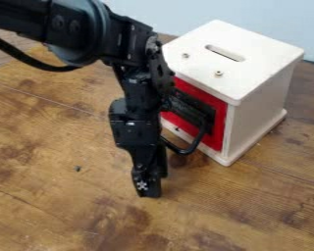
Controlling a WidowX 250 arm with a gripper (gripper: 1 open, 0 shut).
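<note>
A pale wooden box [251, 98] with a slot on top stands at the upper right, a red panel [219, 132] on its left-facing side holding a dark fitting partly hidden by the arm. My black gripper [148, 181] points down at the wooden floor, just left of the box's front. Whether its fingers are open or shut, or hold anything, is not clear.
Bare wooden surface [68, 186] fills the left and the foreground. A white wall rises behind the box. A black U-shaped handle juts from the dark fitting on the red panel.
</note>
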